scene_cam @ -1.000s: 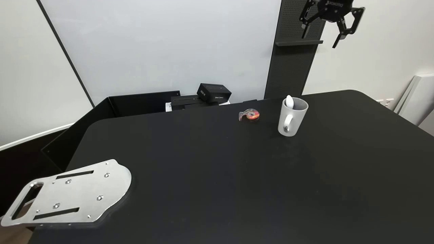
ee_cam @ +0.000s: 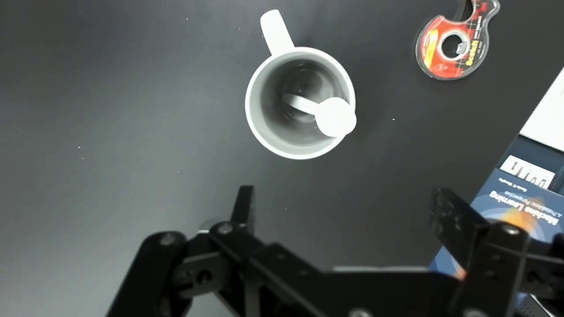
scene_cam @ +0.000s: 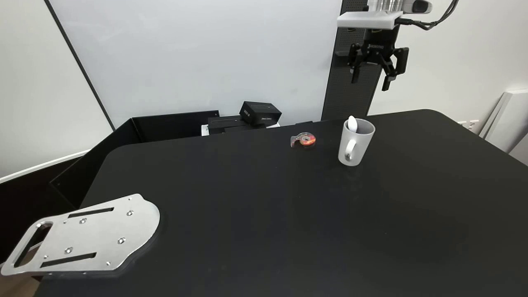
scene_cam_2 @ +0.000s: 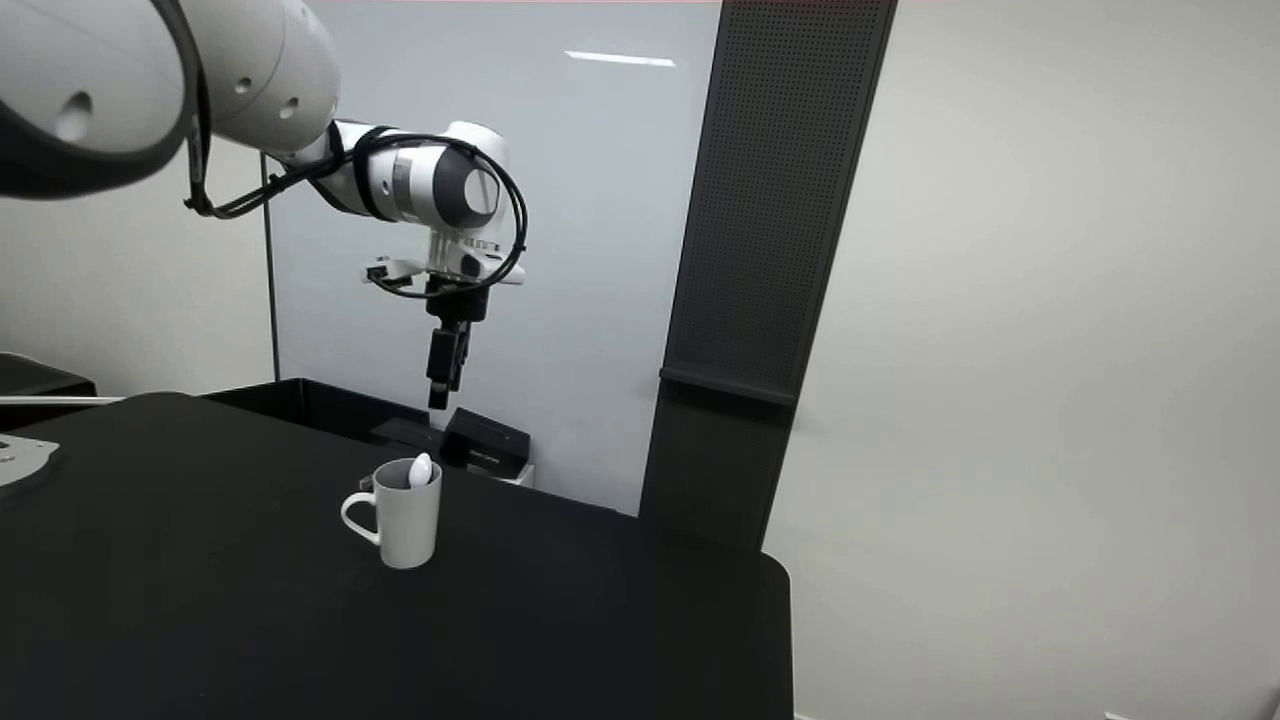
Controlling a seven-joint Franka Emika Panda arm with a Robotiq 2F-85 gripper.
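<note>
A pale grey mug [scene_cam: 354, 148] stands upright on the black table, its handle toward the exterior view 1 camera. Inside it leans a white spoon [ee_cam: 335, 117], one rounded end resting at the rim. My gripper [scene_cam: 369, 85] hangs in the air well above the tabletop, open and empty. In the wrist view its fingers [ee_cam: 243, 208] are spread wide below the mug [ee_cam: 261, 138], not touching it. A red and clear tape dispenser [ee_cam: 441, 63] lies flat on the table, apart from the mug.
At the left front edge lies a silver metal plate [scene_cam: 99, 232]. Beyond the back edge are a black box [scene_cam: 260, 113] and, in the wrist view, a blue book [ee_cam: 521, 203]. The middle and right of the table are clear.
My gripper has come down and shifted left in exterior view 1, still open. The mug, spoon and tape dispenser have stayed in place.
</note>
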